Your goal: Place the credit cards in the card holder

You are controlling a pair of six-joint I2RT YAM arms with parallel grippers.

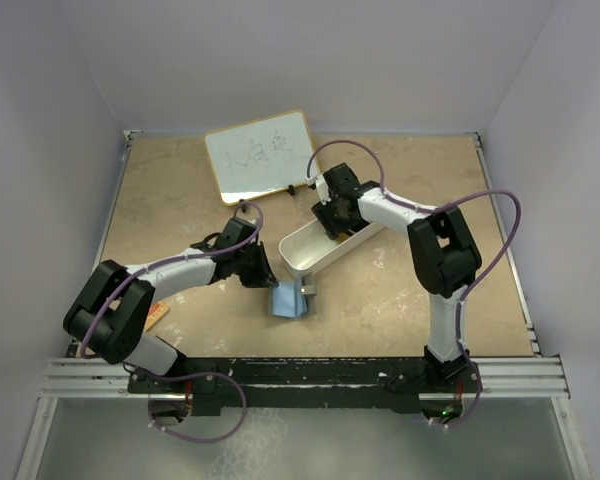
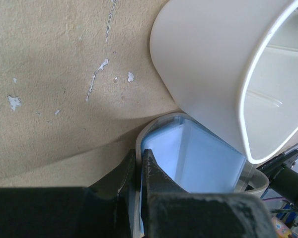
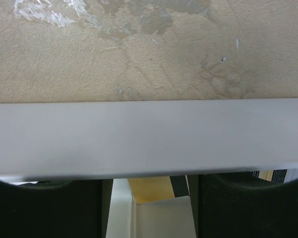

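Note:
My left gripper (image 1: 267, 280) is shut on the edge of the blue card holder (image 1: 287, 300), whose thin rim runs between its fingers in the left wrist view (image 2: 188, 158). The white tray (image 1: 305, 245) lies beside the holder. My right gripper (image 1: 330, 225) is part open inside the tray; in the right wrist view its fingers straddle a gold card (image 3: 149, 188) below the tray's wall (image 3: 149, 136). Whether it touches the card I cannot tell.
A whiteboard (image 1: 260, 150) lies at the back. An orange item (image 1: 155, 312) is at the front left. The table (image 1: 400, 300) is clear at the front right.

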